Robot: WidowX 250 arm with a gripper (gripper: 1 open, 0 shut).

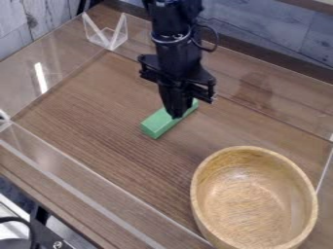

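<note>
The black robot arm hangs from the top middle, with its gripper (174,103) over a green rectangular block (162,123) that lies on the wooden surface. The gripper's fingertips are dark and partly overlap the block in this view; whether they are open or shut, or touch it, I cannot tell. A large tan round bowl (254,204) stands at the lower right, apart from the block.
Clear plastic pieces sit at the upper left and left edge. Grey walls border the back, and a black cable lies at the lower left corner.
</note>
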